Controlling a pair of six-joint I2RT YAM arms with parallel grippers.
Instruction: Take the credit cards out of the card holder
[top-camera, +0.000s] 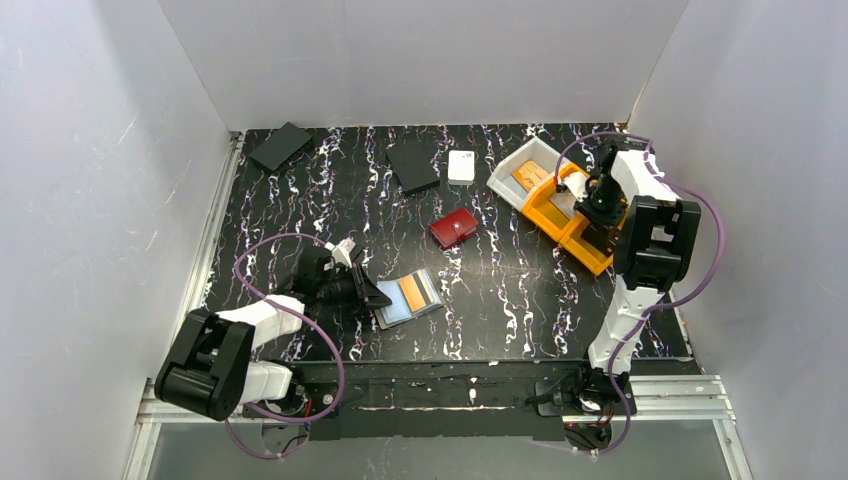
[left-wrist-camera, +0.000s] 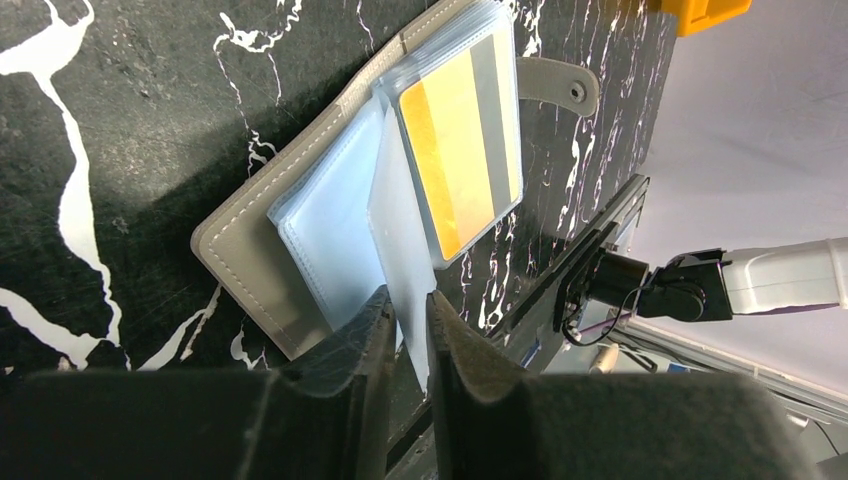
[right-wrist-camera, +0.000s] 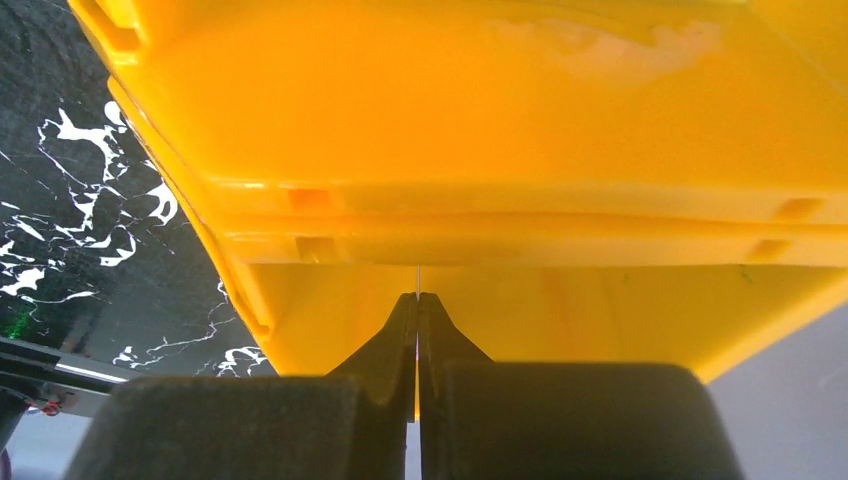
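An open grey card holder (left-wrist-camera: 250, 250) with blue clear sleeves lies on the marble table, a yellow striped card (left-wrist-camera: 450, 150) in its right side. My left gripper is at the holder's near part, a translucent sleeve (left-wrist-camera: 400, 230) standing up at its fingertips; whether the fingers grip it is unclear. In the right wrist view my right gripper is shut inside or against the yellow bins (right-wrist-camera: 500, 120), with a thin card visible edge-on between its fingers.
A red wallet (top-camera: 454, 227) lies mid-table. Two dark slabs (top-camera: 412, 167) (top-camera: 282, 148) and a white card stack (top-camera: 461, 167) are at the back. A white bin (top-camera: 510, 190) adjoins the yellow ones. Space before the wallet is clear.
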